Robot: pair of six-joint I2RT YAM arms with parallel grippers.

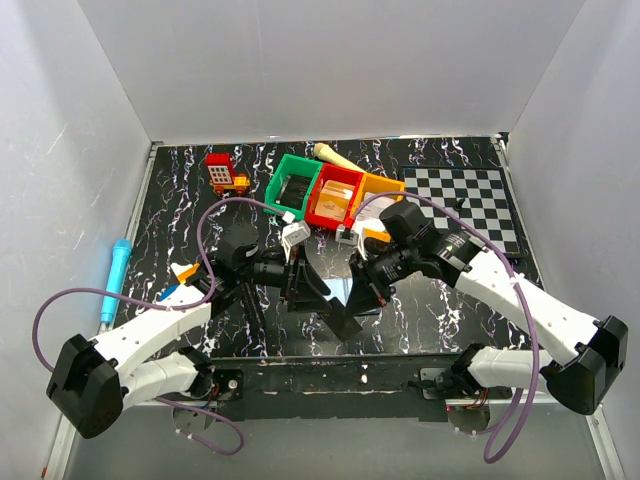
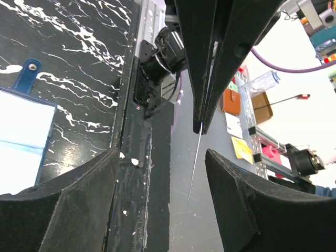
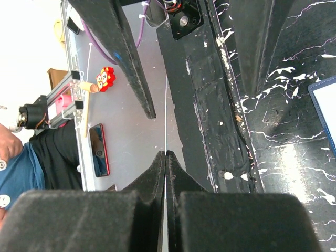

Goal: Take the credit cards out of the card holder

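A thin black card (image 1: 341, 321) is pinched by my right gripper, which is shut on it. Edge-on, the card (image 2: 194, 165) shows only as a fine pale line below the right gripper's fingertips (image 2: 198, 123). My left gripper stands part open, its fingers (image 3: 255, 63) on either side of the card (image 3: 166, 113); the card is nearer to one of them. The blue-edged card holder (image 1: 340, 290) lies open on the table beneath both grippers, mostly covered by them from above. Part of the holder (image 2: 23, 139) shows in the left wrist view.
Behind the arms stand a green bin (image 1: 283, 166) with dark cards, a red bin (image 1: 322, 219) with tan cards and a yellow bin (image 1: 392, 186). A chessboard (image 1: 465, 205) lies at right. The table's front edge (image 1: 300, 359) is close to the card.
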